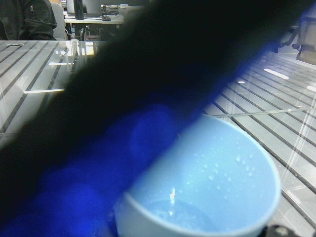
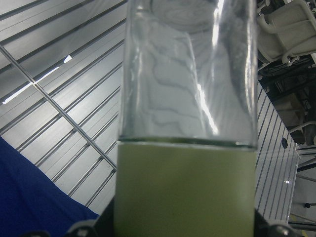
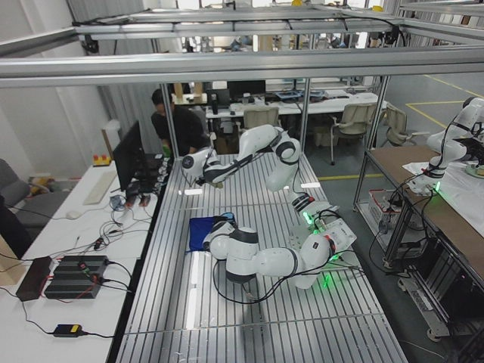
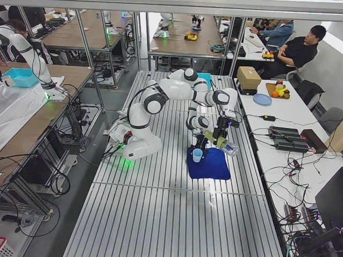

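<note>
A light blue cup (image 4: 197,155) with drops of liquid inside stands at the blue cloth (image 4: 209,168), filling the lower left wrist view. My left gripper (image 4: 198,147) is low, holding the cup; a dark, blurred shape covers much of its wrist view. My right gripper (image 4: 217,136) is shut on a clear bottle with a pale green band (image 2: 185,190), held tilted above the cloth, right of the cup in the camera right view. The bottle blocks much of the right wrist view.
The slatted metal table (image 4: 161,219) is mostly clear around the cloth. White side desks hold monitors, cables, a blue plate (image 4: 262,99), a fruit tray and a cardboard box (image 4: 248,80). Metal frame posts surround the table, and people sit nearby.
</note>
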